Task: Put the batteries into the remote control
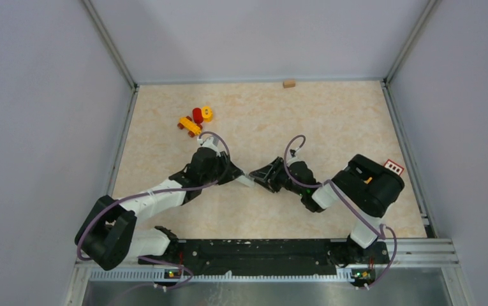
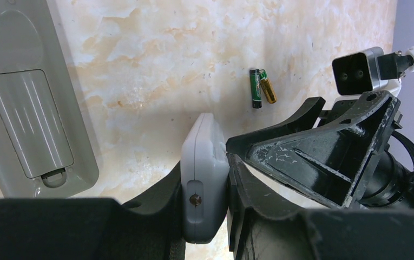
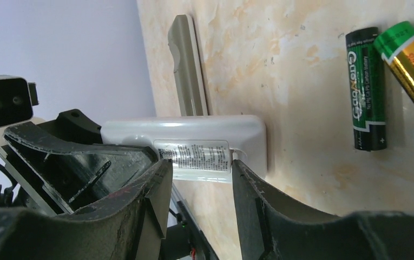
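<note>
A white remote (image 2: 204,162) is held by my left gripper (image 1: 233,172), shut on it above the table. My right gripper (image 1: 259,176) is at the remote's side with fingers part open; in the right wrist view its fingertips are at the lid (image 3: 191,154) with the barcode label, one near the lid's end. A green battery (image 3: 366,86) and a gold battery (image 3: 407,70) lie side by side on the table beyond the grippers. A grey remote-like body with a lid (image 2: 28,124) lies beside the held remote.
Yellow and red toys (image 1: 190,126) are at the back left, a wooden block (image 1: 289,83) at the back edge, a red-and-white object (image 1: 394,167) at the right edge. The back middle of the table (image 1: 305,115) is clear.
</note>
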